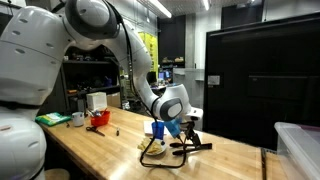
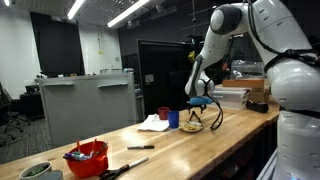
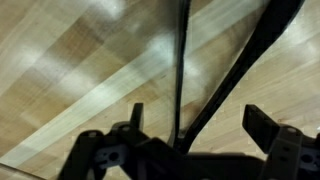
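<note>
In the wrist view, two long dark objects, like utensil handles, lie on the wooden table. The thin dark rod (image 3: 180, 70) runs up through the middle, and the broader black handle (image 3: 240, 70) slants to the upper right. They come close together near the lower middle, within the gap of my gripper. Its fingers stand wide apart, one finger on each side, and nothing is clasped. From the side, my gripper (image 1: 187, 133) is just above the black objects (image 1: 200, 147). Their lower ends are cut off or hidden by the gripper.
A shallow dish with yellow contents (image 2: 192, 127) stands near the gripper, with a blue cup (image 2: 173, 117) and a red mug (image 2: 163, 112) close by. White cloth (image 2: 152, 124) lies beside them. A red basket (image 2: 88, 162) is farther along; the table between is mostly clear.
</note>
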